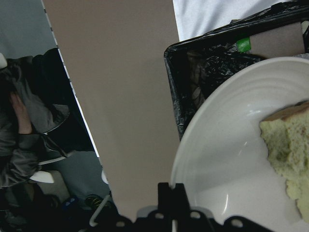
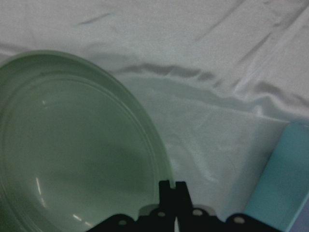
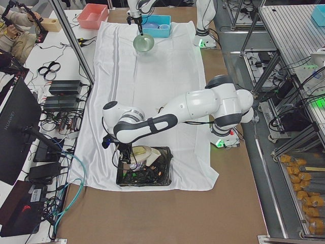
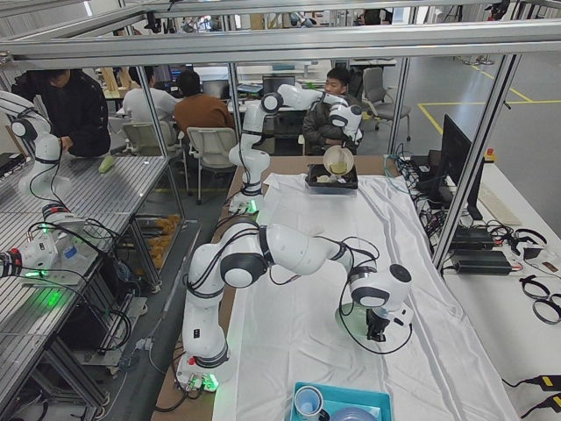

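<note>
My left gripper is shut on the rim of a white plate holding a piece of bread. It holds the plate over a black bin lined with plastic, which has rubbish in it. My right gripper is shut on the rim of a green plate, which is close beside a blue tray at the far end of the cloth in the camera left view.
The blue tray holds a cup and a bowl. The white cloth is mostly clear between the two arms. A monitor and cables stand along one side.
</note>
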